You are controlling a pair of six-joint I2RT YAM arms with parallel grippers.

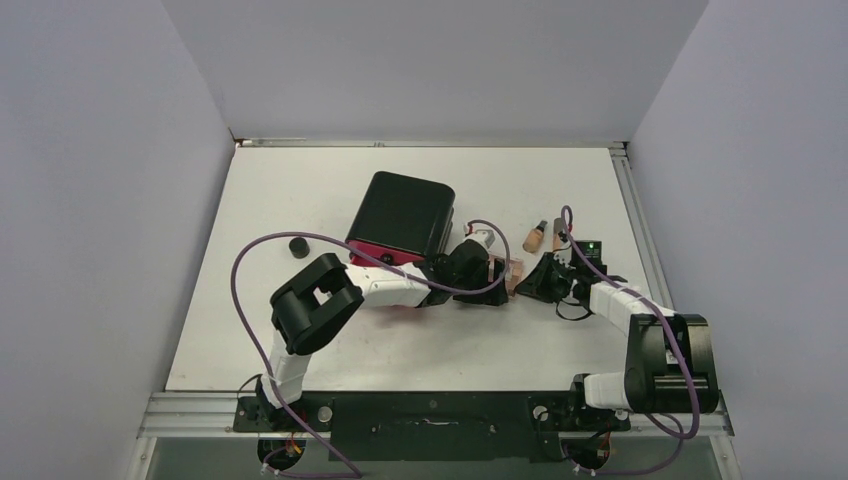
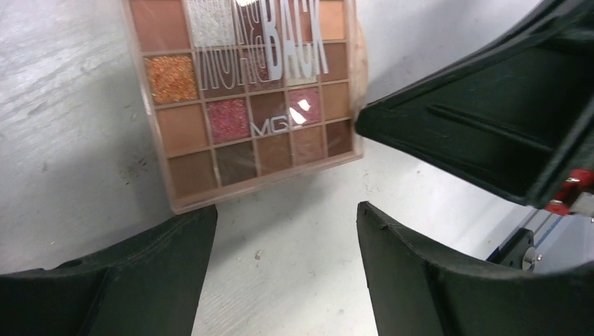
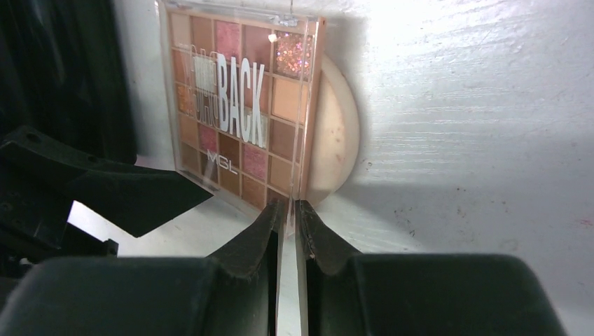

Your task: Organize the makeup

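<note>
A clear-lidded eyeshadow palette (image 2: pixel 252 112) (image 3: pixel 231 105) stands raised, with a pale round sponge or puff (image 3: pixel 333 126) behind it, partly hidden. My right gripper (image 1: pixel 523 287) is shut on the palette's edge. My left gripper (image 1: pixel 492 292) is part open close below the palette in its wrist view, with nothing between its fingers. A black organizer box (image 1: pixel 400 205) with a pinkish-red front sits left of both grippers, partly covered by the left arm.
An orange bottle (image 1: pixel 533 238) and another item (image 1: pixel 559 228) lie at the back right. A small dark round item (image 1: pixel 298 247) is on the left. The table's back and front-left areas are otherwise clear.
</note>
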